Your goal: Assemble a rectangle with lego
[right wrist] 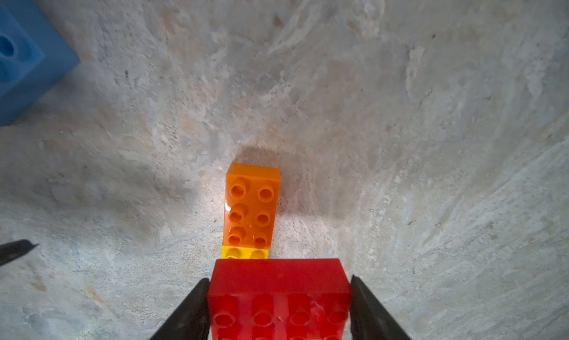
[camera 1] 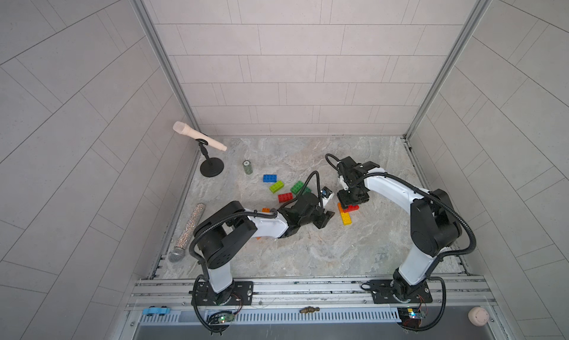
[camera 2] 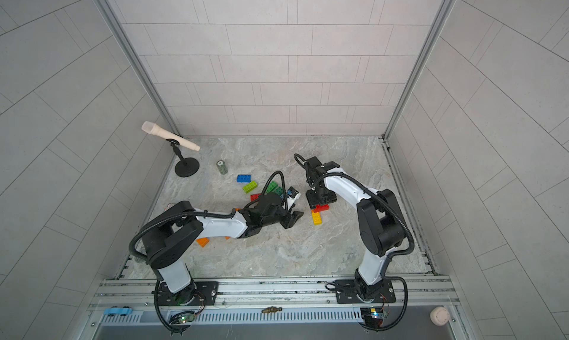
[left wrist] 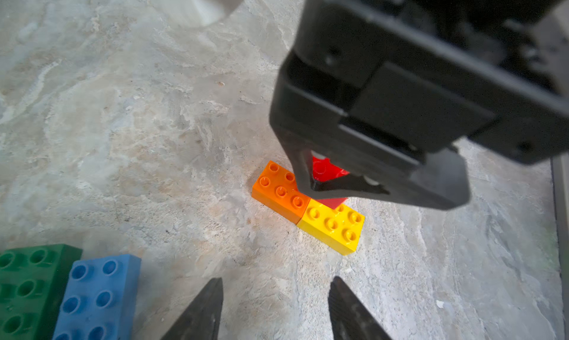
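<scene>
An orange brick (right wrist: 249,203) and a yellow brick (left wrist: 330,224) lie end to end. A red brick is at the yellow one, between the fingertips of my open right gripper, partly hidden by that gripper in the left wrist view. I cannot tell whether the fingers touch it. My left gripper stands apart from these bricks to their left, its fingers apart with nothing between them.
Green (left wrist: 32,286) and blue (left wrist: 97,292) bricks lie near my left gripper. More loose bricks, a can (camera 1: 247,167) and a microphone on a stand (camera 1: 211,167) are on the left. The front middle floor is clear.
</scene>
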